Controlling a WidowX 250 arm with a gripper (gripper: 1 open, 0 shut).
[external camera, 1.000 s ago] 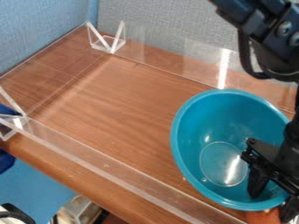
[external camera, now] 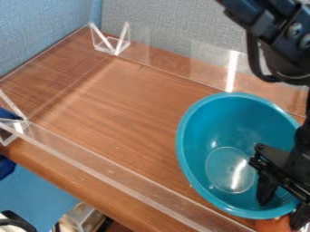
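A teal bowl point(external camera: 208, 136) stands at the right of the wooden table. My black gripper point(external camera: 274, 192) reaches down at the bowl's right side, its lower part over the inside and near rim. An orange object point(external camera: 274, 225) shows just below the bowl at the bottom edge, partly hidden by the bowl and gripper. The fingertips are dark, and the bowl's rim is held between them.
Clear plastic walls with white corner brackets point(external camera: 109, 43) border the table. The middle and left of the table are bare. A blue object point(external camera: 5, 166) lies off the table at the left.
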